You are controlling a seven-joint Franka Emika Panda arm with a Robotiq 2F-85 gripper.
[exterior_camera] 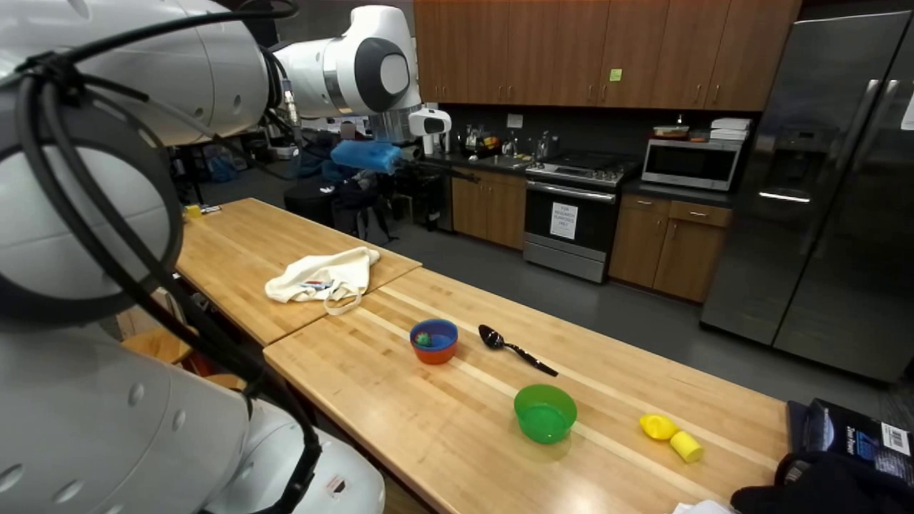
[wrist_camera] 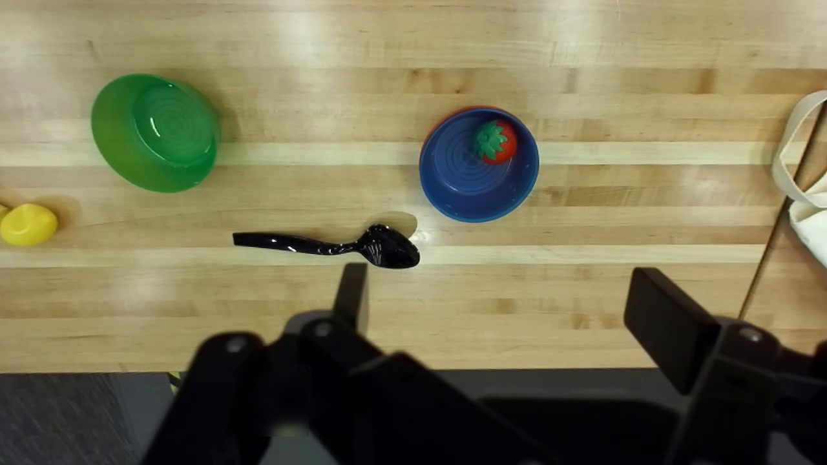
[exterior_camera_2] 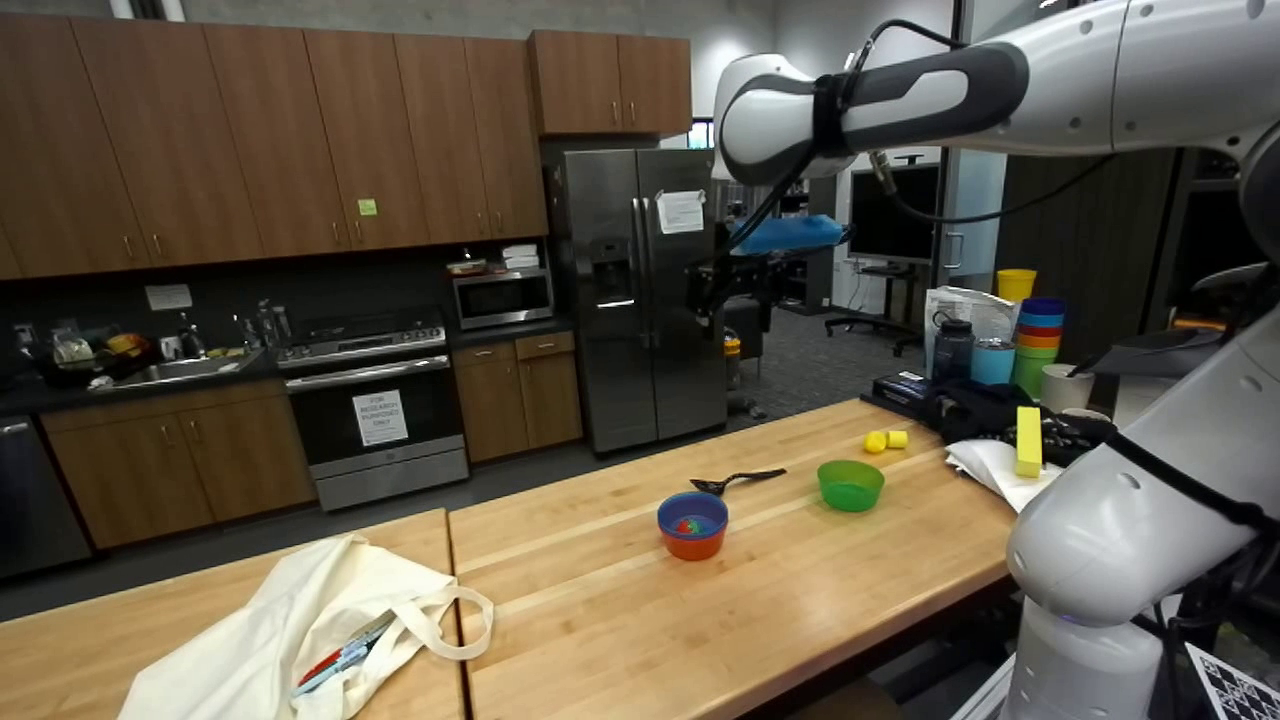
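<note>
My gripper is open high above the table, with nothing between its widely parted fingers. Below it in the wrist view, a blue bowl (wrist_camera: 465,197) sits nested in a red-orange bowl (exterior_camera_2: 693,548). Inside the blue bowl lies a red toy strawberry (wrist_camera: 505,144) with a green leafy top. A black spoon (wrist_camera: 302,245) rests on bare wood, its scoop towards the nested bowls. Off to the left in that view stands an empty green bowl (wrist_camera: 174,124). A yellow lemon-like piece (exterior_camera: 658,427) lies beside a yellow cylinder (exterior_camera: 687,446).
A cream cloth bag (exterior_camera_2: 276,636) covers part of the adjoining table, its strap crossing the seam. Dark cloth and a box (exterior_camera: 861,441) crowd the far end. Stacked cups (exterior_camera_2: 1036,342) and a yellow block (exterior_camera_2: 1028,442) stand near the arm's base. Wood around the bowls is clear.
</note>
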